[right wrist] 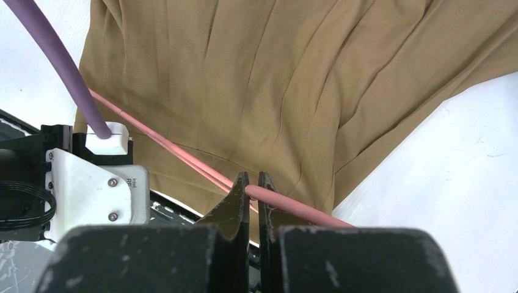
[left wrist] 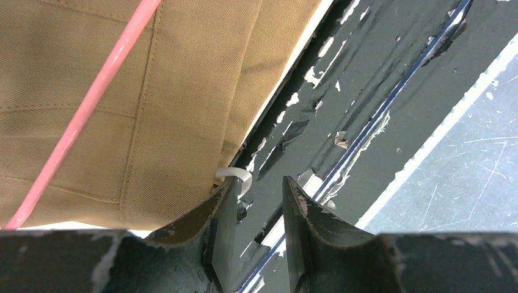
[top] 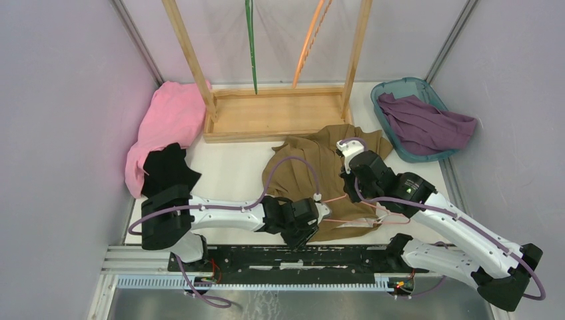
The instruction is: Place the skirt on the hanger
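Observation:
The brown skirt [top: 313,160] lies spread on the white table, with the pink hanger [left wrist: 91,91] over its lower part. My right gripper is shut on the pink hanger [right wrist: 293,204], above the cloth. My left gripper stands open at the table's front edge, beside the skirt's waistband; a small white curved piece [left wrist: 238,177] sits by its left finger, and nothing clearly lies between the fingers. In the top view both grippers are partly hidden by their arms.
A wooden rack [top: 236,136] with green and orange hangers [top: 306,47] stands at the back. Pink cloth [top: 166,113] and black cloth [top: 166,170] lie left. A teal bin [top: 420,157] holding purple cloth [top: 426,123] is at the right.

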